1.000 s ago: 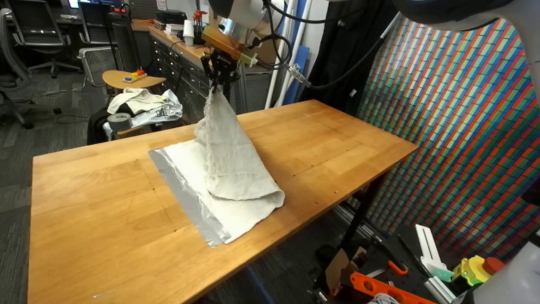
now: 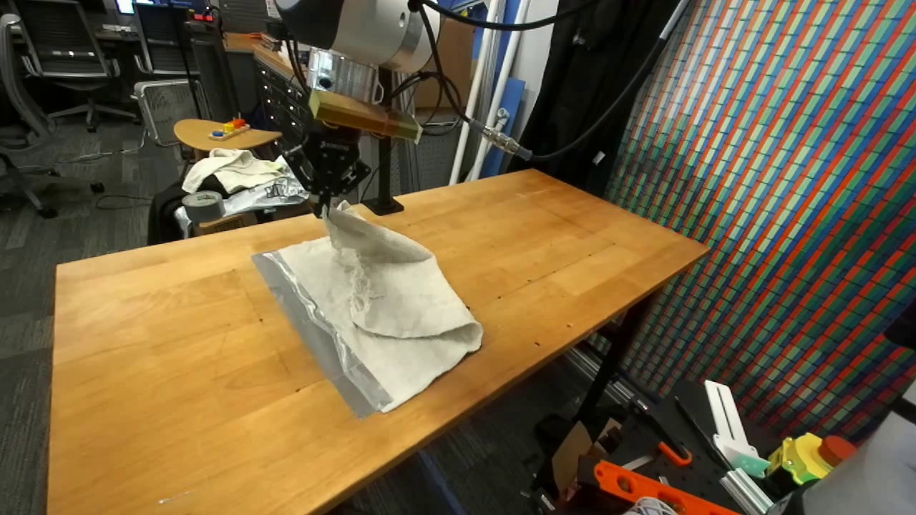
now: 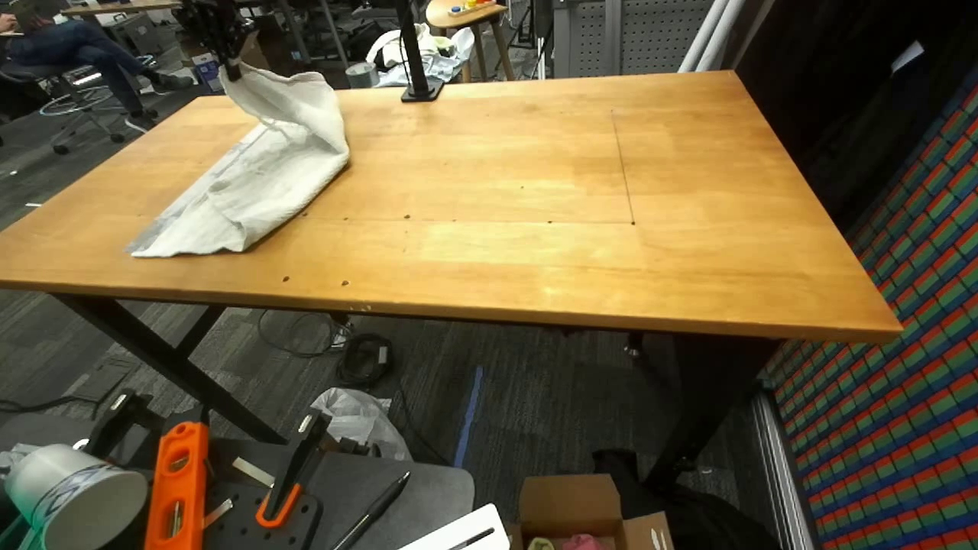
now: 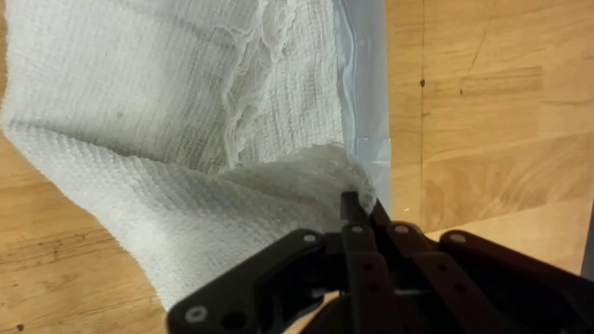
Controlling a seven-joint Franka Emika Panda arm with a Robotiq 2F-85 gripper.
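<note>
A whitish cloth (image 2: 412, 296) lies partly folded over itself on the wooden table, with a frayed edge running across its upper layer. Along one side of it runs a grey, shiny tape strip (image 2: 318, 339), flat on the wood. My gripper (image 2: 323, 210) is shut on a corner of the cloth (image 4: 312, 172), holding that corner above the table near its back edge. In the wrist view the dark fingers (image 4: 351, 208) pinch the cloth's gathered tip, just beside the tape strip. Part of the lower layer is hidden under the raised fold.
The wooden table (image 3: 513, 192) is bare to the right of the cloth and at its left end. A black post on a base plate (image 3: 422, 90) stands at the back edge. Tools, including an orange level (image 3: 176, 486), lie on a separate surface in front.
My gripper has come down and to the left in the exterior view, carrying the cloth corner lower. The raised flap now lies more over the bottom layer.
</note>
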